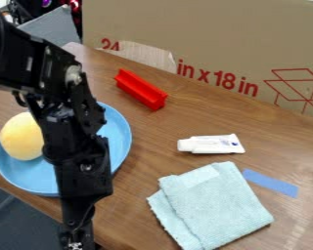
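Observation:
My black arm reaches down from the upper left, with the gripper (75,230) low at the table's near edge, left of the folded pale-blue cloth (209,205). The fingertips are partly cut off or hidden at the bottom, and their opening is hard to make out. Behind the arm, a blue plate (116,137) holds a round yellow object (22,137), partly covered by the arm.
A red tray-like piece (140,89) lies behind the plate. A white tube (210,144) and a blue tape strip (270,183) lie right. A cardboard box (211,39) walls the back. Bare wood (238,117) surrounds the tube.

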